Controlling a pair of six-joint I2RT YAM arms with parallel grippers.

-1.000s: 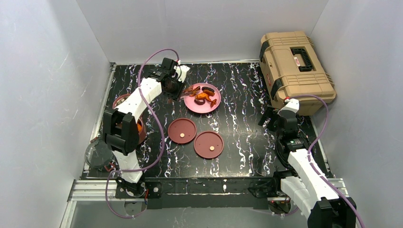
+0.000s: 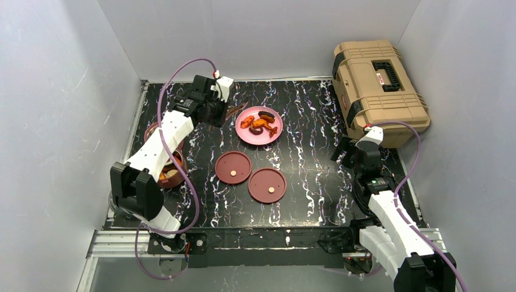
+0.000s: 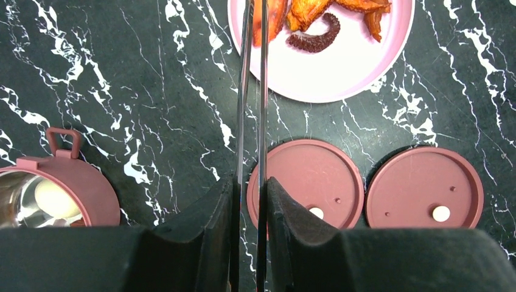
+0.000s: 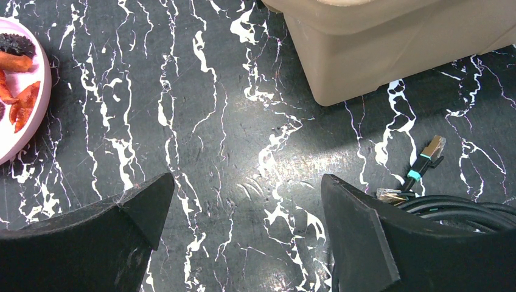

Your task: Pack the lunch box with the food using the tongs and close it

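Note:
In the left wrist view my left gripper is shut on a pair of long metal tongs (image 3: 263, 121), whose far ends reach toward the pink plate (image 3: 298, 91). The plate carries an orange piece (image 2: 247, 121), a chicken wing (image 2: 260, 123) and dark octopus pieces (image 2: 266, 114). Some orange shows between the tong arms; whether they pinch it cannot be told. Two reddish-brown round lids (image 2: 233, 167) lie in front of the plate. A reddish-brown food container (image 2: 173, 176) stands partly under my left arm. My right gripper (image 2: 341, 149) is open and empty at the right.
Another reddish-brown container (image 3: 91, 188) with something pale inside shows in the left wrist view. A big tan case (image 2: 383, 88) fills the back right corner. Black cables (image 4: 462, 210) lie near my right gripper. The table between plate and right arm is clear.
My left gripper has moved left and slightly back with the tongs, drawing them off the plate's left side. The tongs overlapped the food before. My right arm is unmoved.

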